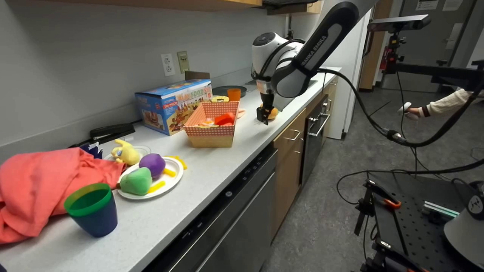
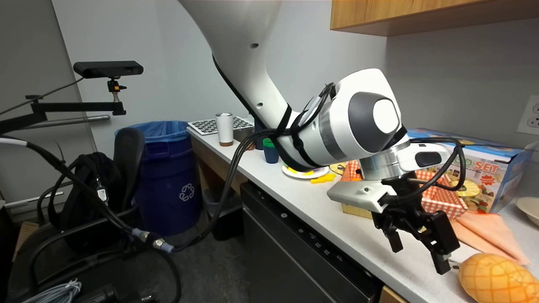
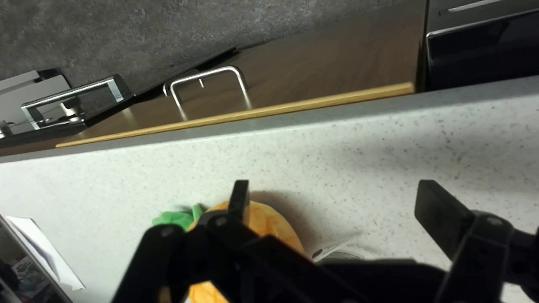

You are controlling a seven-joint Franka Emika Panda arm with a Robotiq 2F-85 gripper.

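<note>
My gripper stands open over the counter, its two fingers wide apart. Just to one side of it lies an orange toy pineapple [image 2: 497,277] with a scored skin. In the wrist view the left finger covers part of that pineapple [image 3: 273,222], whose green leaves [image 3: 174,218] show further left. Between the fingers is bare counter and a small grey, thin-stemmed object [image 3: 336,250], mostly hidden and too blurred to name. Exterior view 1 has the gripper [image 1: 263,118] low above the counter, in front of the pineapple [image 1: 273,113].
A checkered basket [image 1: 211,136] with toy food stands near the gripper, the toy food box [image 1: 174,106] behind it. Further along are a plate [image 1: 177,179] of toy food, a cup [image 1: 95,215] and a red cloth [image 1: 54,181]. The counter's front edge [image 3: 283,126] runs close by.
</note>
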